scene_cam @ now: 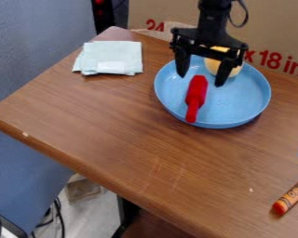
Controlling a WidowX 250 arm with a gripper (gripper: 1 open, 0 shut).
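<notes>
A blue plate (pixel 245 102) sits at the back right of the wooden table. A red elongated object (pixel 196 98) lies on it, and a yellow round object (pixel 219 55) is at its back, partly behind my gripper (pixel 201 71). The black gripper is above the back of the plate, its fingers spread apart, one left of the yellow object and the other in front of it, above and beyond the red object.
A folded light cloth (pixel 108 58) lies at the back left. An orange tube (pixel 292 193) lies at the right edge near a small blue patch. Cardboard (pixel 177 17) stands behind. The table's front and left are clear.
</notes>
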